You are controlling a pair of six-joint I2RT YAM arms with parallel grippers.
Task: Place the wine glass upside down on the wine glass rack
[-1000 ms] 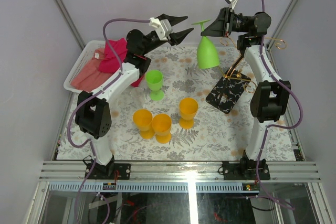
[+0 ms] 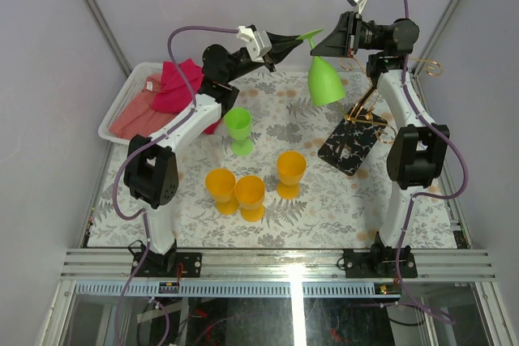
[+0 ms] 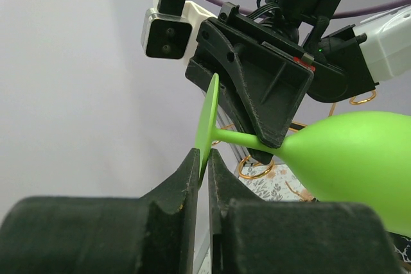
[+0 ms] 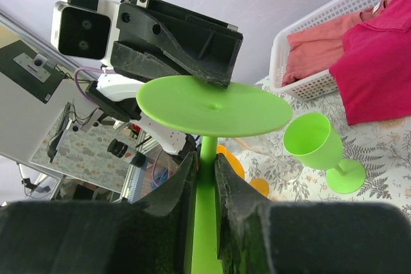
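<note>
A green wine glass (image 2: pixel 324 83) hangs in the air, foot up and bowl down, near the back of the table. My right gripper (image 2: pixel 316 50) is shut on its stem, shown close up in the right wrist view. My left gripper (image 2: pixel 298 39) is shut on the edge of the foot (image 3: pixel 207 110) from the other side. The gold wire rack (image 2: pixel 365 119) with a black marble base (image 2: pixel 340 157) stands under my right arm, partly hidden by it.
Another green glass (image 2: pixel 238 127) stands left of centre. Several orange glasses (image 2: pixel 290 166) stand nearer the front. A white basket (image 2: pixel 112 119) with red and pink cloths is at the back left. The front right of the table is clear.
My left gripper has moved right to the glass's foot and closed from wide open onto it. The right gripper and glass are almost unchanged.
</note>
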